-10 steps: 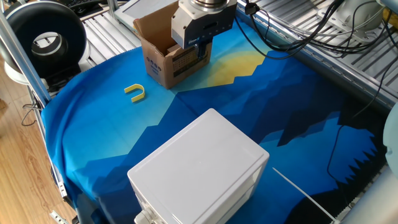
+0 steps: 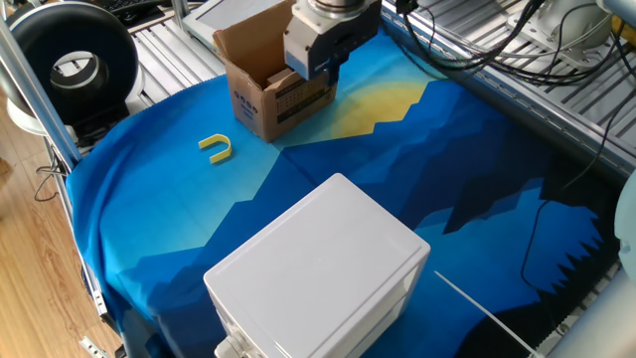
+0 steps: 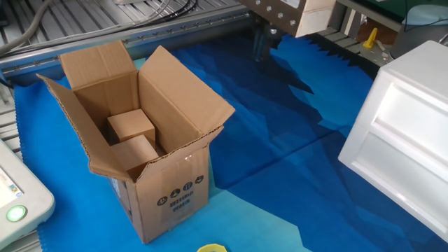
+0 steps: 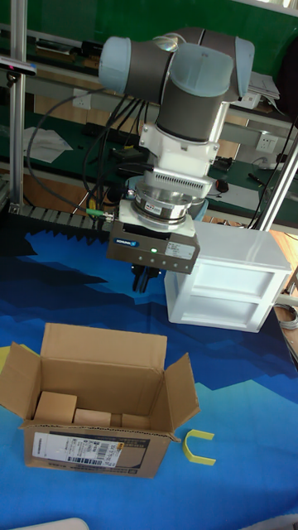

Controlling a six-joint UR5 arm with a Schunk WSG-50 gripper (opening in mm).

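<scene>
An open cardboard box (image 3: 171, 199) stands on the blue cloth with its flaps up. Inside it lie small brown boxes (image 3: 131, 127), also visible in exterior view 3 as small boxes (image 4: 56, 408) behind the box's front wall. My gripper (image 4: 141, 281) hangs above the cloth, pointing down, between the cardboard box and the white drawer unit (image 4: 225, 281). Its dark fingers look close together, but how far apart they stand is unclear, and no object shows at them. A yellow U-shaped piece (image 2: 228, 149) lies flat on the cloth beside the cardboard box.
The white drawer unit's flat top (image 2: 318, 244) fills the front of exterior view 1. A thin white rod (image 2: 482, 310) lies to its right. Cables (image 2: 497, 62) run along the metal rail behind. Between drawer unit and cardboard box the blue cloth (image 2: 328, 164) is bare.
Over the last second my gripper has shifted slightly to the right in exterior view 1, and the cable beside it has moved too. Box, yellow piece and drawer unit stay put.
</scene>
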